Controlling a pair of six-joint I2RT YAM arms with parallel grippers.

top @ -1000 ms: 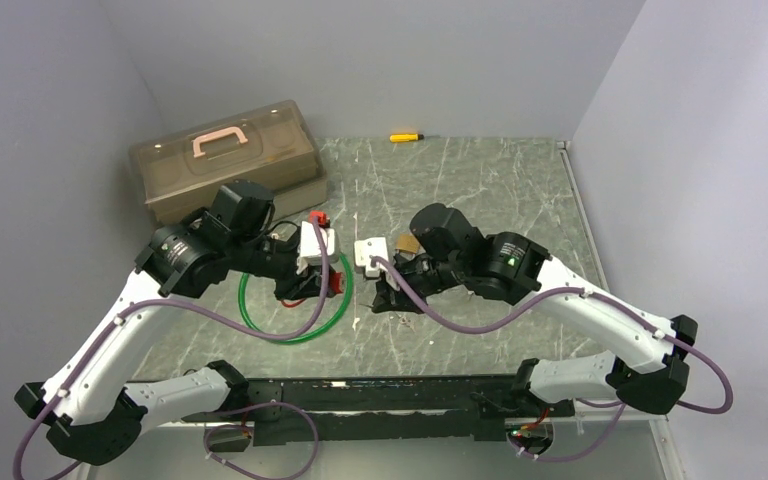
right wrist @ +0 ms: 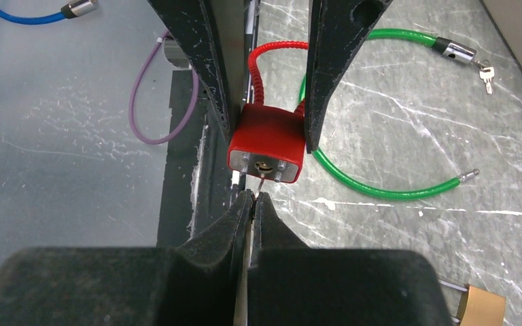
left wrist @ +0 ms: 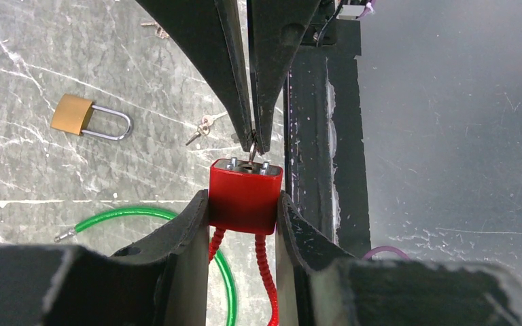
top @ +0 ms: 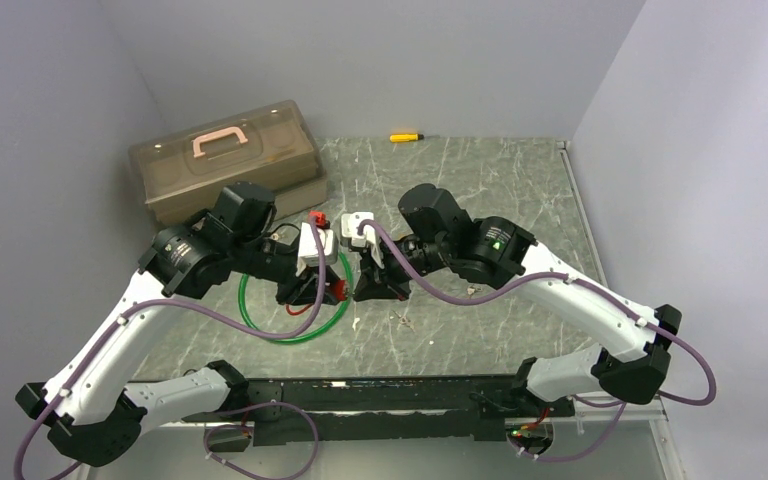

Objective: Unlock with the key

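My left gripper holds the red padlock between its fingers, keyway face outward, red cable hanging below; in the top view it is at the centre. My right gripper is shut on a small key, whose thin blade points at the keyway of the red padlock; in the left wrist view the key is at or just at the keyway, and how far in cannot be told.
A brass padlock, loose keys and a green cable lock lie on the marble table. A toolbox stands back left, a yellow screwdriver at the back.
Over the last second my right arm has moved left and slightly back, bringing the key up to the red padlock. The left gripper with the padlock has shifted slightly.
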